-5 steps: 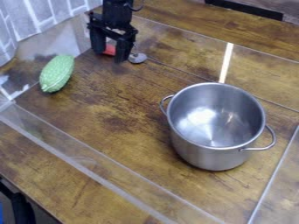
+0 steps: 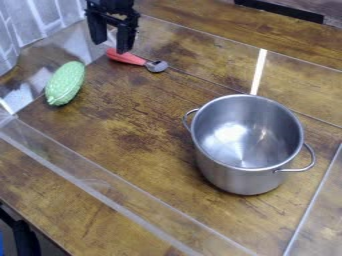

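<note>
My black gripper point(image 2: 112, 32) is at the top left, above and behind a red-handled utensil point(image 2: 130, 59) with a metal head lying flat on the wooden table. Whether its fingers are open or shut is hard to make out. A pale green corn-like vegetable point(image 2: 64, 83) lies at the left. A large steel pot point(image 2: 247, 160) with two side handles stands at the right, empty inside.
The middle and lower left of the wooden table point(image 2: 134, 170) are clear. Clear strips or panels run along the left, bottom and right edges.
My gripper has moved up and to the left, away from over the red-handled utensil, which is now fully in view. The vegetable and pot have stayed in place.
</note>
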